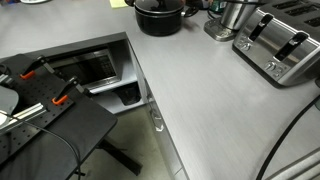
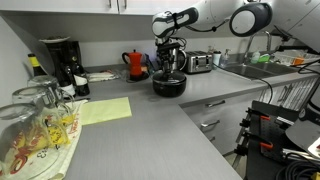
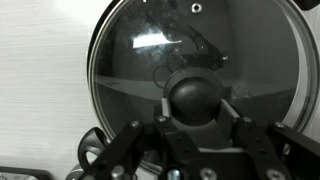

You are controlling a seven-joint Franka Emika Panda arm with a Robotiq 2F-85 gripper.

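A black pot (image 1: 160, 20) stands on the grey counter near the top of exterior view 1; exterior view 2 shows the same pot (image 2: 169, 86) toward the back. In the wrist view, a dark glass lid (image 3: 130, 75) with a metal rim covers most of the pot's opening. Its round black knob (image 3: 195, 95) lies between the fingertips of my gripper, which is shut on it. Whether the lid rests fully on the pot or is slightly raised cannot be told. One pot handle (image 3: 92, 145) shows at the lower left.
A steel toaster (image 1: 282, 40) and a metal container (image 1: 229, 18) stand right of the pot. Glasses (image 2: 55, 105) on a patterned towel, a bottle (image 2: 41, 80) and a yellow sheet (image 2: 104, 109) occupy the left side in exterior view 2. The front counter is clear.
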